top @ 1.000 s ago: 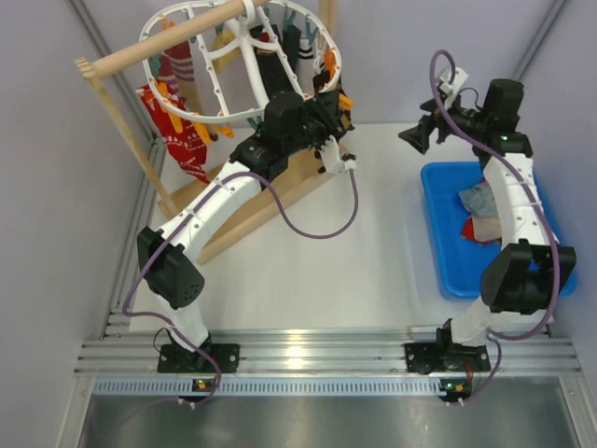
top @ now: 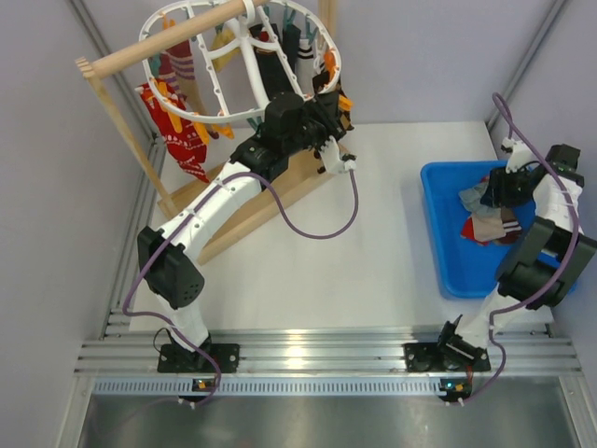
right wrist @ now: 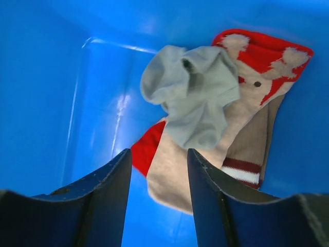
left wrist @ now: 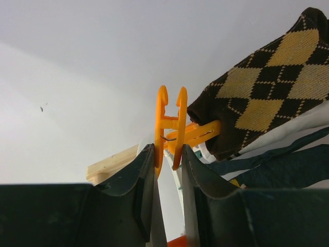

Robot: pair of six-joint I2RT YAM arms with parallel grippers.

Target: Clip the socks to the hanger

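The white round hanger (top: 214,119) hangs from a wooden frame at upper left, carrying several socks in clips. My left gripper is at its near right rim, fingertips at an orange clip (left wrist: 182,108); an argyle sock (left wrist: 282,77) sits in a clip beside it. Whether those fingers grip the clip is unclear. My right gripper is part open above the blue bin (right wrist: 103,103), nothing between its fingers. Below it lie a grey-green sock (right wrist: 200,103), red-and-beige socks (right wrist: 267,56) and a striped sock (right wrist: 241,170).
The wooden stand (top: 131,140) holds the hanger. Bare white table (top: 364,252) lies between it and the bin, which is close to the right wall.
My right arm has swung right and down from behind the bin's left corner to over the socks inside it. My left arm looks unmoved.
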